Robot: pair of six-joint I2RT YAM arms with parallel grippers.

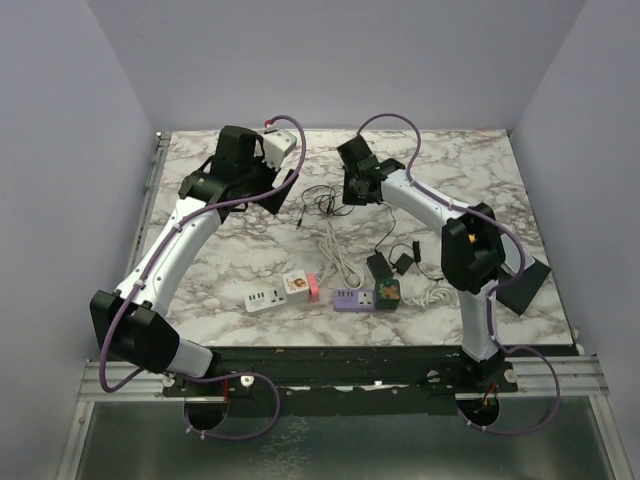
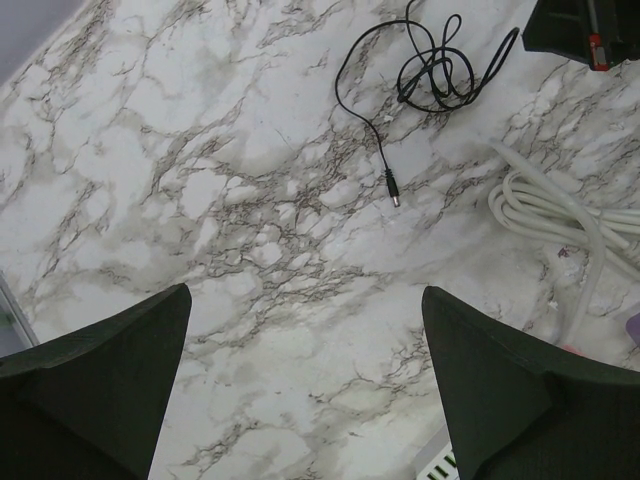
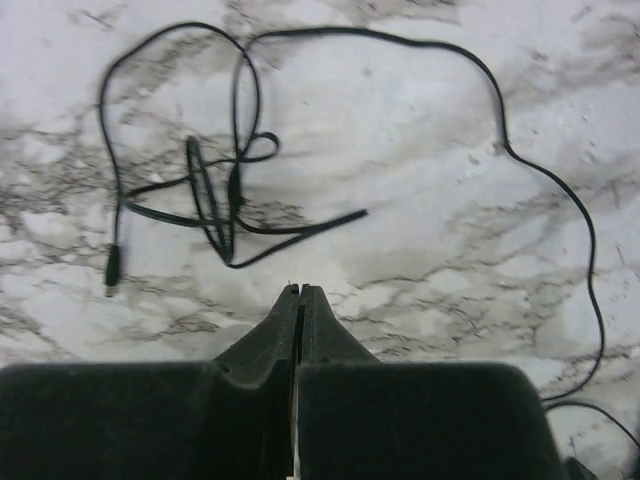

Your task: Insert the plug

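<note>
The black power adapter lies on the marble table, touching or close to the purple power strip. Its thin black cable runs out to a loose tangle, ending in a barrel connector. Above the table near that tangle, my right gripper is shut, fingertips together with nothing between them; cable and adapter are outside its fingers. My left gripper stands open and empty over bare marble at the left. A white power strip lies at the front.
A smaller black adapter sits right of the larger one. Coiled white cord lies left of them, another white coil at front right. A dark flat object is at the far right. The left of the table is clear.
</note>
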